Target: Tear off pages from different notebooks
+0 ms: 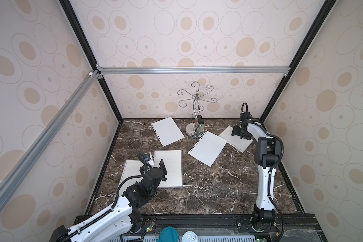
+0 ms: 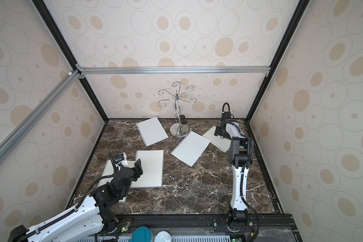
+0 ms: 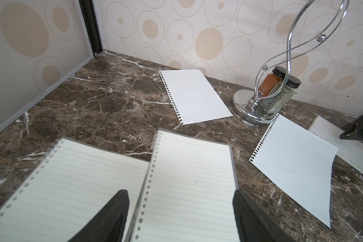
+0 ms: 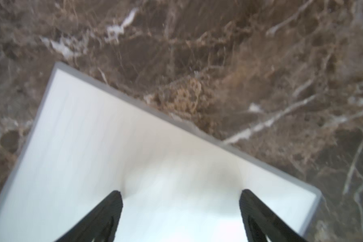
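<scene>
Two lined notebooks lie side by side at the front left: the left notebook [image 3: 80, 181] and the right notebook [image 3: 193, 173]. My left gripper hovers over them with its fingers apart and only air between. A third notebook [image 4: 149, 161] lies at the back right; my right gripper is above it, fingers apart, nothing visibly held. One loose torn page [image 3: 195, 96] with punched holes rests at the back left. Another loose page [image 3: 296, 161] lies between the spice stand and the back right notebook, close against that notebook.
A chrome stand [image 1: 195, 104] with two spice jars [image 3: 278, 90] rises at the back middle. Bare marble [image 1: 225, 185] spreads across the front middle and right. Patterned walls close in the back and sides.
</scene>
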